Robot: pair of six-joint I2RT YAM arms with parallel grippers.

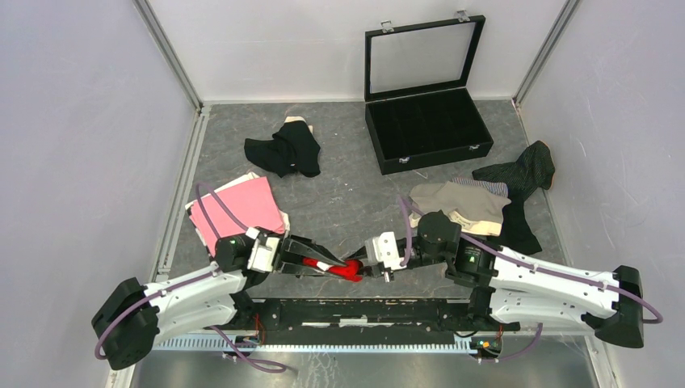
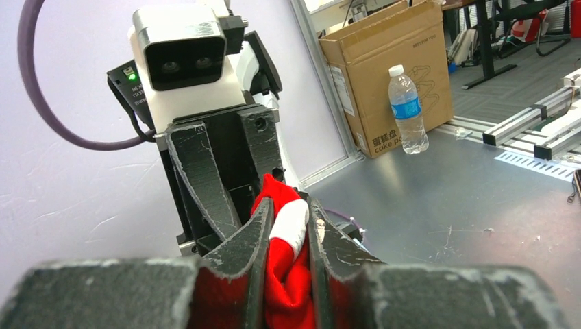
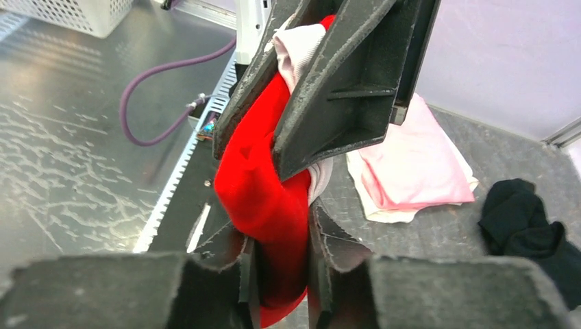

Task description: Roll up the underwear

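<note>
The red underwear (image 1: 349, 271) is a narrow bundle with a white band, held in the air between my two grippers near the front of the workspace. My left gripper is shut on it, with cloth filling the narrow gap between its fingers. From the opposite side comes my right gripper, its fingers closed in on the red end that sticks out past the left fingers (image 3: 322, 89). Red cloth reaches both right pads in the right wrist view. The inner folds are hidden by the fingers.
A black compartment box (image 1: 428, 129) stands with its lid up at the back. Black cloth (image 1: 284, 149) and folded pink cloth (image 1: 246, 206) lie to the left. Grey cloth (image 1: 456, 200) and dark cloth (image 1: 521, 182) are at right. The middle floor is clear.
</note>
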